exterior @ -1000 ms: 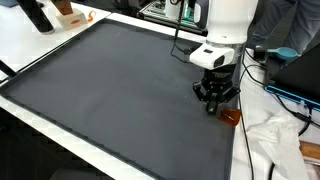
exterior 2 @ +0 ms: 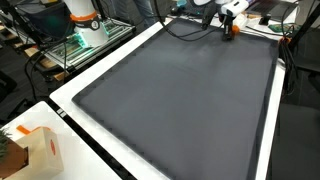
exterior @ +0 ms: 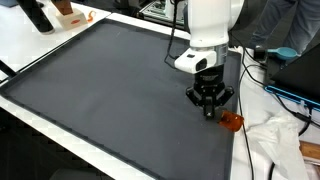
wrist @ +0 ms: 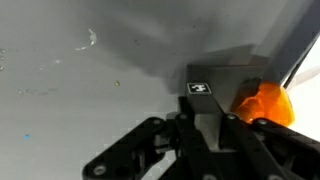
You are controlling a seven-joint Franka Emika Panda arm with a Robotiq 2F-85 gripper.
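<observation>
Low over the grey table [exterior: 110, 85], my black gripper [exterior: 209, 106] stands close to the surface by the table's edge. In the wrist view the gripper is shut on a dark block [wrist: 199, 88] that bears a small white marking; the fingers hide part of it. A translucent orange object [wrist: 265, 103] lies right beside the block at the right, and from outside that orange object [exterior: 231, 121] shows just beyond the fingers. From the far view, the gripper and orange object [exterior 2: 240, 23] appear small at the table's back right corner.
Most of the table surface [exterior 2: 170, 85] is clear. White crumpled plastic [exterior: 275, 140] and black cables [exterior: 295, 105] lie just past the edge near the gripper. An orange-and-white item [exterior: 70, 15] stands off the far left corner.
The arm has shifted and tilted slightly to the left in exterior view 1, and more of the orange object shows beside the fingers. The table surface looks the same.
</observation>
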